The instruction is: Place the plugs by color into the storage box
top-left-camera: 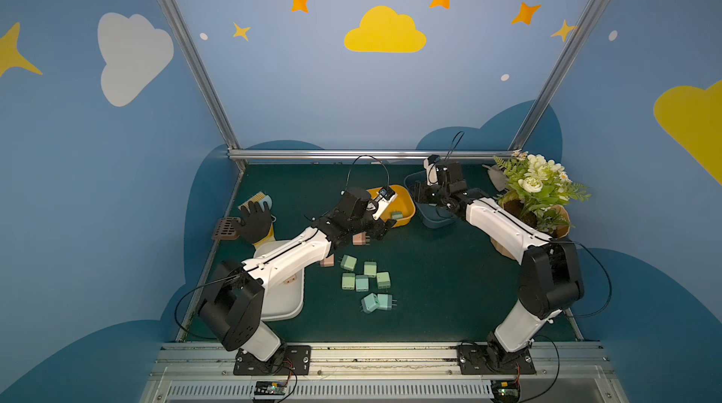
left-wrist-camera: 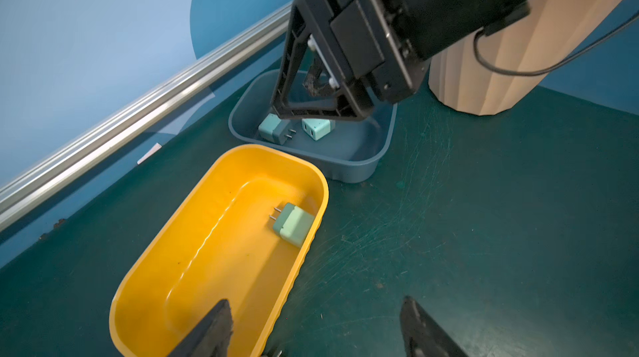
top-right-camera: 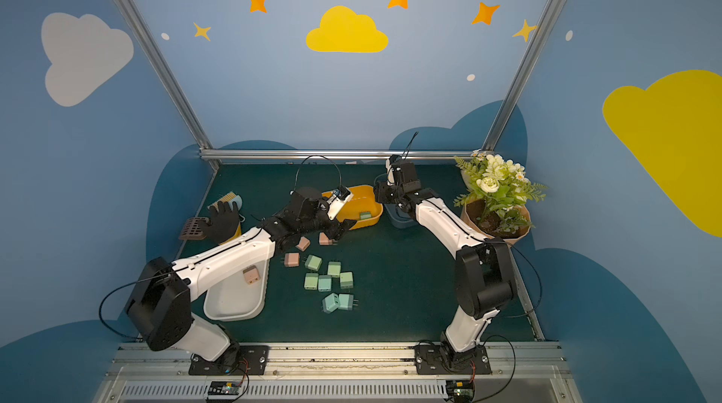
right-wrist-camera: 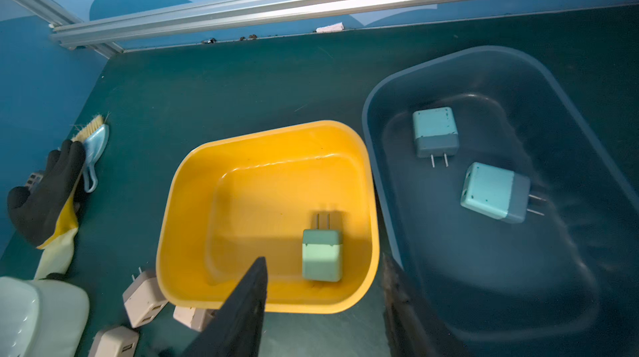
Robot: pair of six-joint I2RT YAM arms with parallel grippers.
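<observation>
A green plug (right-wrist-camera: 321, 254) lies in the yellow box (right-wrist-camera: 266, 132). Two teal plugs (right-wrist-camera: 436, 132) rest in the dark blue box (right-wrist-camera: 459, 64) beside it. Above the yellow box's front edge, my left gripper is open and empty. My right gripper hangs over the boxes, its fingers apart and nothing between them. On the table sits a loose cluster of several green plugs (top-right-camera: 311, 281) and teal plugs (top-right-camera: 345, 301). Pink plugs (top-right-camera: 291, 259) lie left of that cluster. In the white box (top-right-camera: 234, 315) there is one pink plug (top-right-camera: 251, 274).
A flower pot (top-right-camera: 496, 218) stands at the right side. Back left are a black-and-yellow glove (top-right-camera: 223, 224), a brush and a brown rack (top-right-camera: 194, 228). The right half of the table front is bare. Both arms are close together near the yellow box.
</observation>
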